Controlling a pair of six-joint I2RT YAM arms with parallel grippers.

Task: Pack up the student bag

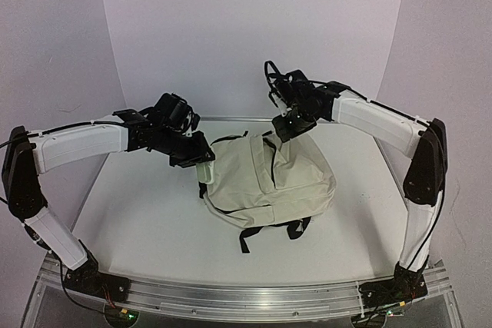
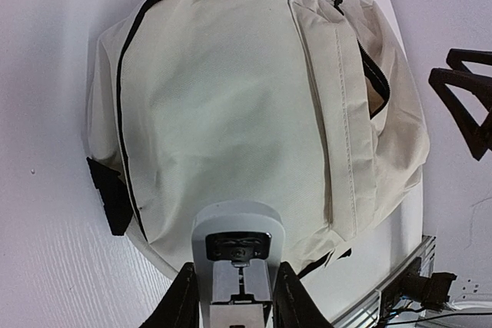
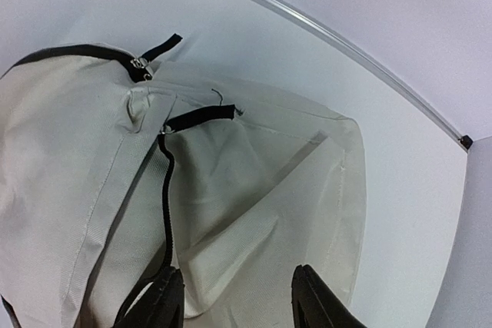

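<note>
The cream backpack [image 1: 261, 178] lies on the white table, its black-zipped pocket [image 3: 207, 190] gaping on the right side. My left gripper [image 1: 203, 156] is over the bag's left edge, shut on a pale, rounded object [image 2: 238, 217] with a dark recess in its top; I cannot tell what it is. In the left wrist view that object stands between the black fingers. Above the bag's upper right part is my right gripper [image 1: 284, 130], its fingers [image 3: 165, 301] apart. Only bag cloth shows beyond the gap. What lies inside the bag is hidden.
Black straps [image 1: 296, 228] stick out at the bag's front. Bare table [image 1: 146, 220] lies left of the bag, with a clear strip to its right. Walls [image 1: 254, 36] close off the back and sides, and a metal rail [image 1: 246, 297] runs along the front.
</note>
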